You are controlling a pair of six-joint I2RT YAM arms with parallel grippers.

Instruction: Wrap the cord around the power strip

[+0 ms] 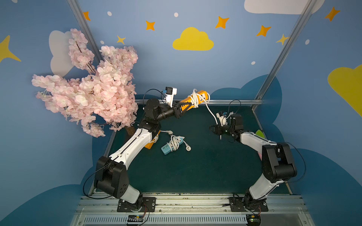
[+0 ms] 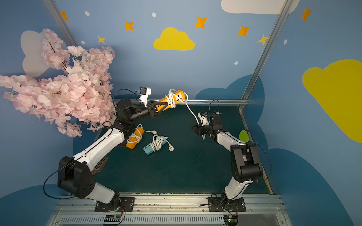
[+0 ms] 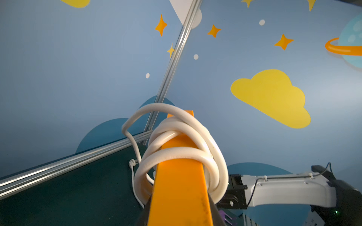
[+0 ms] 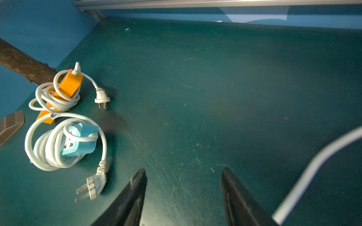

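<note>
My left gripper (image 1: 185,106) is shut on one end of an orange power strip (image 3: 181,188), holding it raised and tilted above the table's back part. Several turns of white cord (image 3: 184,152) lie around the strip's middle, with a looser loop (image 3: 160,107) toward its far end. From there the cord's free length (image 4: 313,169) hangs toward my right gripper. That gripper's fingers (image 4: 130,195) stand apart with nothing between them; the cord passes outside them, on the right in the right wrist view. A small white plug (image 3: 132,163) shows beyond the strip in the left wrist view.
A blue power strip (image 1: 172,145) with wound cord lies on the table. A second orange strip (image 2: 135,137), also wound, rests beside the tree trunk. Pink blossom (image 1: 98,90) crowds the left side. The table's front middle (image 1: 203,169) is clear.
</note>
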